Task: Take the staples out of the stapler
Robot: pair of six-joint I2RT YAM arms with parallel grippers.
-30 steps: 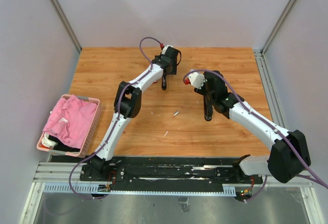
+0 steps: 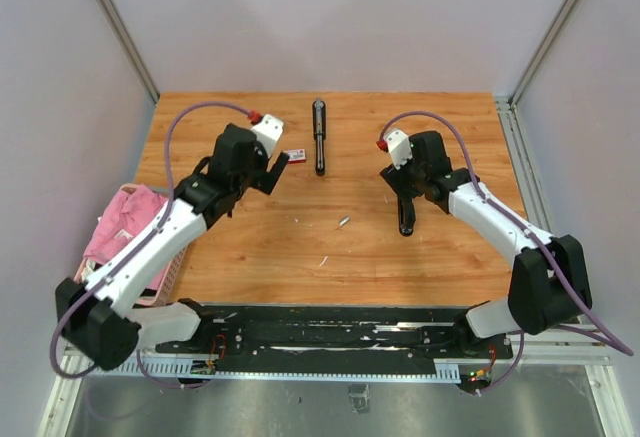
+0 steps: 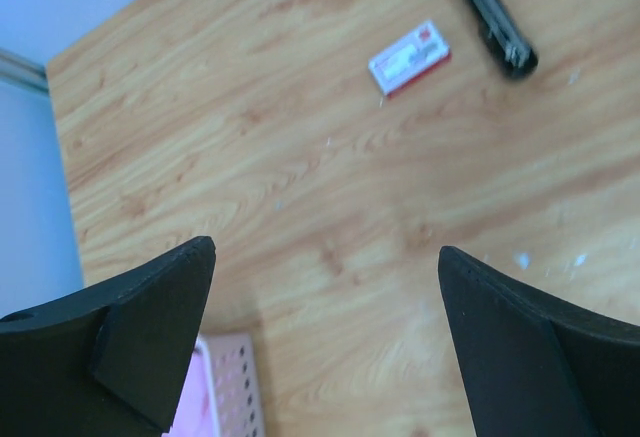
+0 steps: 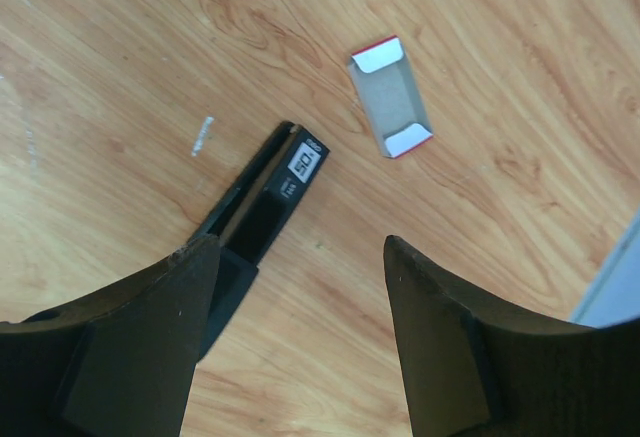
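A black stapler (image 4: 270, 202) marked "50" lies on the table in the right wrist view, its lower part hidden by a finger; in the top view its end (image 2: 406, 219) shows below my right gripper (image 2: 396, 179). That gripper's fingers (image 4: 150, 337) are apart, with nothing held between them. My left gripper (image 2: 271, 175) is open and empty above the left half of the table. A second long black tool (image 2: 319, 137), perhaps another stapler, lies at the back middle. Small pale strips, perhaps staples (image 2: 344, 222), lie at the table's middle.
A red-and-white staple box (image 3: 410, 57) lies near the long black tool. A grey box with white end flaps (image 4: 391, 99) rests beyond the stapler. At the left, a pink basket (image 2: 172, 275) holds pink cloth. The front middle of the table (image 2: 270, 277) is mostly clear.
My left arm has swung from above the back-middle tool leftward and toward the front, now covering part of the basket. The right gripper has shifted slightly right.
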